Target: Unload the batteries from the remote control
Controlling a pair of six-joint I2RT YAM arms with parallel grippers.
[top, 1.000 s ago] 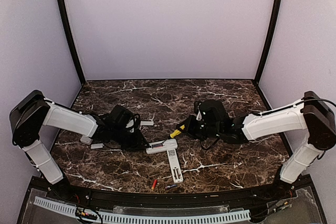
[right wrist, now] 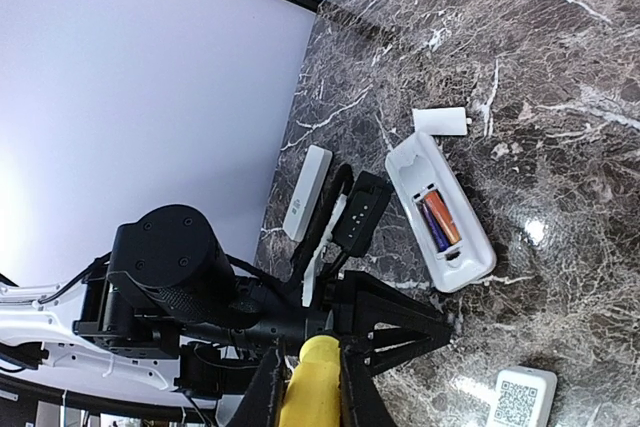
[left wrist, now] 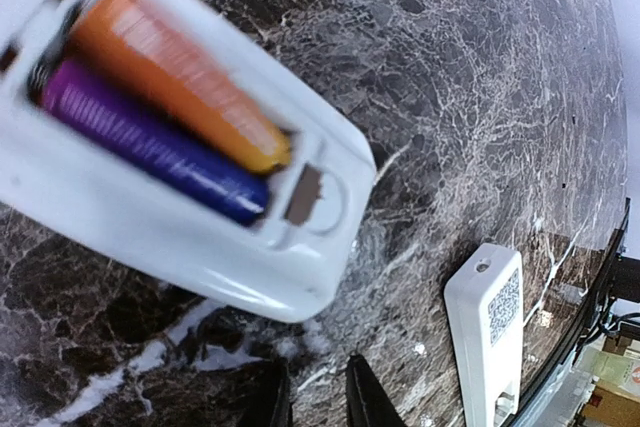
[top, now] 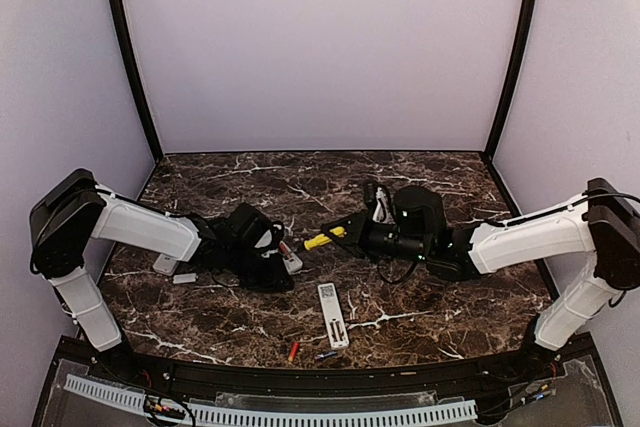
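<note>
In the right wrist view the white remote control [right wrist: 407, 173] has its compartment open, with an orange battery [right wrist: 441, 217] and a purple-blue battery [right wrist: 434, 229] side by side inside. The left wrist view shows its near end large and blurred, both batteries seated. My left gripper is just beside that end; from its own camera, marble shows between the fingertips, and its grip on anything is not visible. A yellow tool [top: 322, 239] is clamped in my right gripper, its tip above the table, apart from the batteries.
The white battery cover [right wrist: 440, 122] lies past the remote's far end. A second white case with a QR code [top: 332, 315] lies front centre. Nearby are a loose red battery [top: 293, 351] and a blue one [top: 327, 355]. The back of the table is clear.
The remote has turned and shifted left and back, from lying crosswise near the QR case. My left gripper has come right and forward. The yellow tool has moved left and up.
</note>
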